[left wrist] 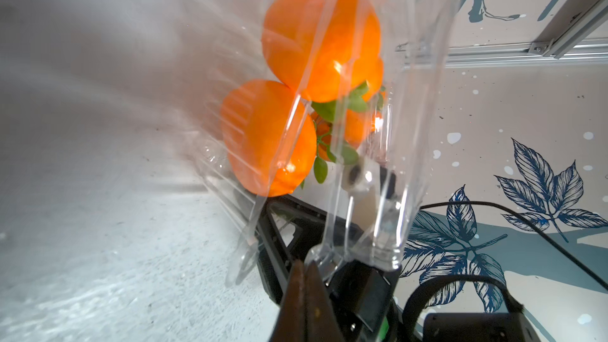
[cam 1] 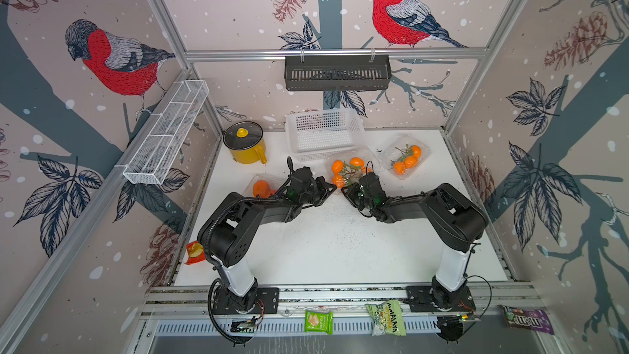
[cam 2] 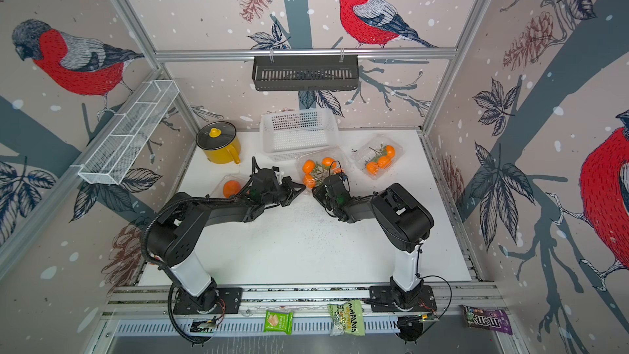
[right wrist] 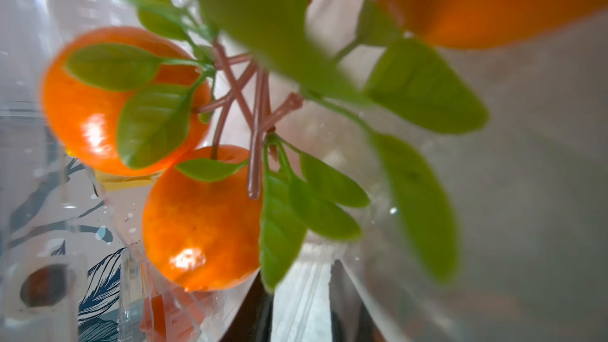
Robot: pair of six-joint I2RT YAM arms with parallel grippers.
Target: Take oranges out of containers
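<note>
In the top left view, a clear container [cam 1: 369, 155] with several oranges on leafy stems stands at the middle of the table. My right gripper [cam 1: 347, 190] is at its front; in the right wrist view its fingers [right wrist: 350, 304] are shut on a clear wall of this container, below the oranges [right wrist: 199, 228] and leaves. My left gripper is shut, nothing showing between its fingers, close in front of the same container's clear side. Another clear container with oranges [cam 1: 261, 188] is partly hidden behind my left arm. A third container [cam 1: 426, 152] with oranges stands at right.
A white basket [cam 1: 325, 155] stands behind the middle container. The yellow pot [cam 1: 245, 152] is at the back left. A red packet [cam 1: 194, 253] lies by the left edge. The front middle of the table [cam 1: 347, 242] is free.
</note>
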